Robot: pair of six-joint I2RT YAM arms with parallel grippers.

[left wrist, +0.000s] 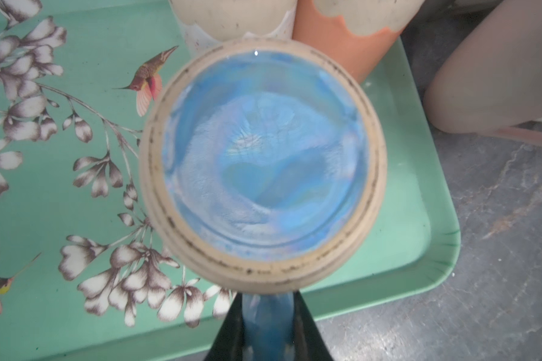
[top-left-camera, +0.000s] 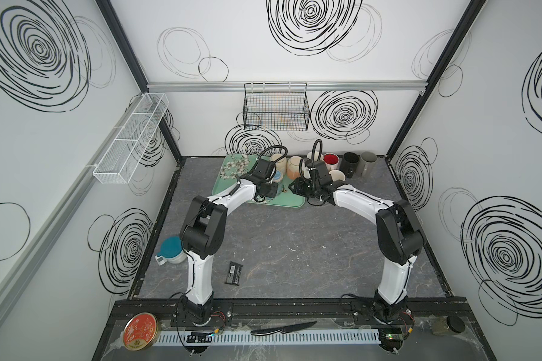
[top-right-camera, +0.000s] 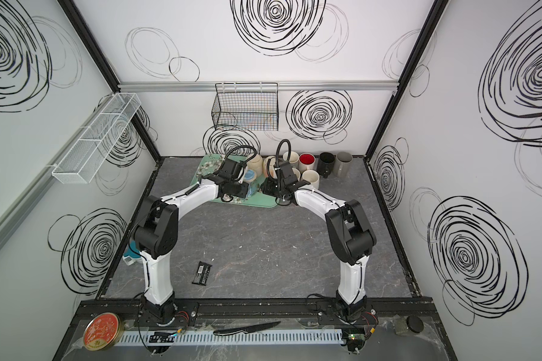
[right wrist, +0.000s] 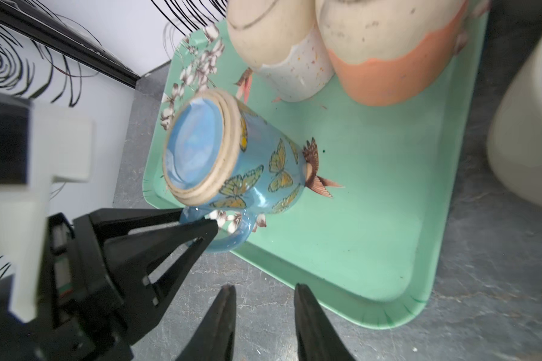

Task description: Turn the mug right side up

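Note:
A blue mug with butterflies (right wrist: 262, 168) is upside down on the green tray (right wrist: 379, 210), its base (left wrist: 262, 150) facing up. My left gripper is shut on the mug's handle, as the left wrist view shows. My right gripper is just right of the mug, over the tray's near edge, its fingers apart with nothing between them.
Two upturned mugs, one white-banded (right wrist: 289, 66) and one orange (right wrist: 391, 72), stand behind on the tray. More mugs line the back right, including a red-lined one (top-left-camera: 330, 161) and a black one (top-left-camera: 349, 163). The front middle of the table is bare.

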